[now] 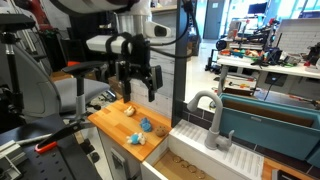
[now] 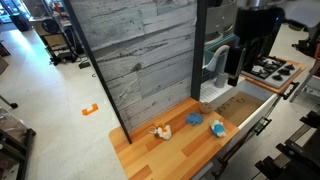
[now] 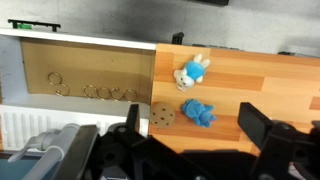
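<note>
My gripper (image 1: pixel 139 97) hangs above the wooden counter (image 1: pixel 112 123), its two dark fingers spread wide and nothing between them. In the wrist view, a blue crumpled item (image 3: pixel 198 112) lies below the gap between the fingers. Beside it is a round brown piece with small holes (image 3: pixel 162 114), and a blue-and-white toy (image 3: pixel 190 72) lies near the counter's edge. A small white-and-brown figure (image 2: pixel 162 131) sits farther along the counter in exterior view 2; the wrist view does not clearly show it.
A white-rimmed basin (image 1: pixel 205 157) with several rings on its tan floor adjoins the counter. Its grey faucet (image 1: pixel 216 120) stands tall at the back. A grey plank wall (image 2: pixel 150 70) rises behind the counter. Bare wood surrounds the small items.
</note>
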